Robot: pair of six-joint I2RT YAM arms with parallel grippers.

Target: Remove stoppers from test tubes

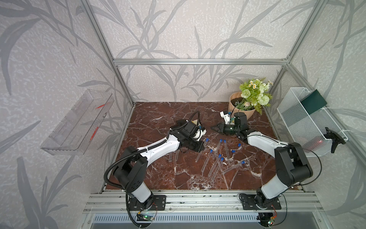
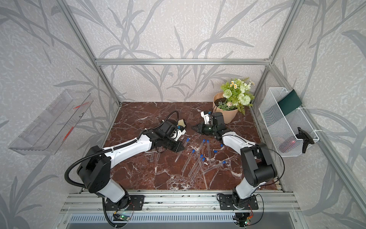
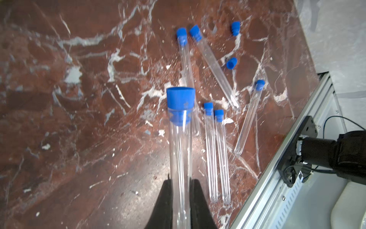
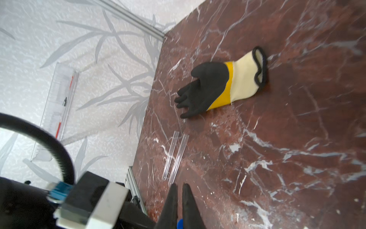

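Note:
My left gripper is shut on a clear test tube (image 3: pixel 180 152), whose blue stopper (image 3: pixel 180 100) sits in its mouth. Apart from that stopper, to its right and slightly farther back, is my right gripper (image 1: pixel 214 128). Its fingertips in the right wrist view (image 4: pixel 180 186) stand close together with a narrow gap; a bit of blue shows low between the fingers, and whether they grip it is unclear. Several tubes with blue stoppers, such as one tube (image 3: pixel 249 118), lie on the table. Two loose stoppers, one (image 3: pixel 236 28) and another stopper (image 3: pixel 231 63), lie near them.
Two clear tubes, one (image 4: pixel 170 156) and another tube (image 4: pixel 178 159), lie at the left with no blue stoppers visible. Behind the left arm is a black, yellow and cream glove (image 4: pixel 223 85). A flower pot (image 1: pixel 241 108) stands at the back right.

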